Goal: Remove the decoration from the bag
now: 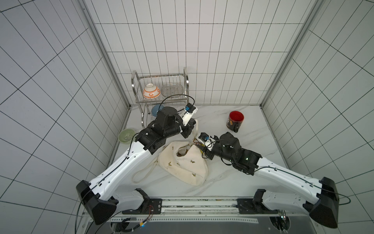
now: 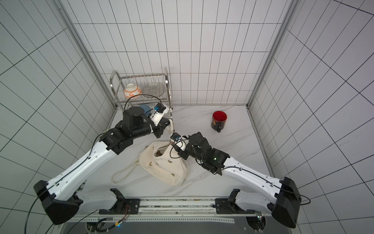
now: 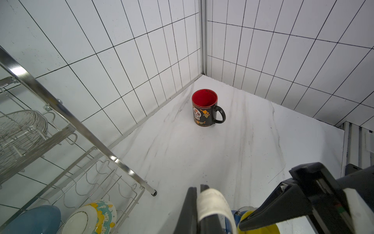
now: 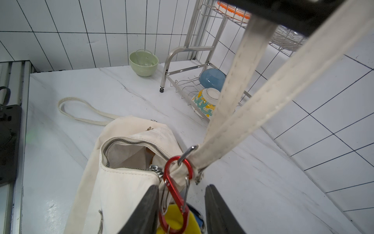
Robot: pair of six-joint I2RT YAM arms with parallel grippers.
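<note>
The cream bag [image 1: 183,163] lies on the counter with its zip opening showing. Its strap [image 3: 214,200] is pulled up and pinched in my left gripper, which is shut above the bag's far side. In the right wrist view a red carabiner [image 4: 177,194] hangs from a metal ring where the strap meets the bag. Below the carabiner hangs a yellow and blue decoration [image 4: 171,213], mostly cut off by the lower frame edge. My right gripper stands open, its fingers on either side of the carabiner in that view; contact cannot be made out.
A red-lined black mug [image 1: 235,121] stands at the back right. Behind my left arm is a metal dish rack [image 1: 186,83] with bowls, and a green bowl [image 1: 126,136] sits at the left. The right side of the counter is otherwise clear.
</note>
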